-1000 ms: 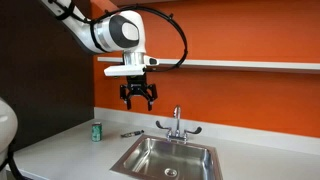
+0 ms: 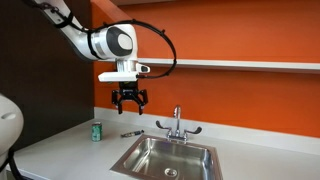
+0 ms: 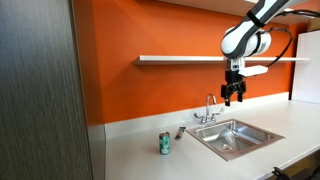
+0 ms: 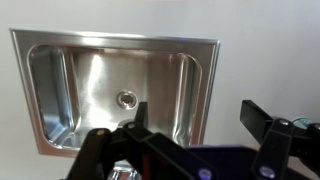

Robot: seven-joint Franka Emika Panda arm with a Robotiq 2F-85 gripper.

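My gripper (image 2: 129,108) hangs in the air above the counter by the sink's left edge in exterior view 1, its fingers apart and empty. The stainless sink (image 2: 160,157) is set into the white counter and looks empty. In the wrist view the sink basin (image 4: 105,80) lies below, with its drain (image 4: 127,100) in the middle; the two dark fingers (image 4: 262,120) stand wide apart at the bottom. A green can (image 2: 97,131) stands upright on the counter at the left. Between can and sink lies a small dark object (image 2: 131,134), too small to identify.
At the sink's back rises a faucet (image 2: 177,124) with two handles. A white shelf (image 2: 230,66) runs along the orange wall above. In exterior view 2 the counter (image 3: 130,162) left of the can (image 3: 165,143) is clear.
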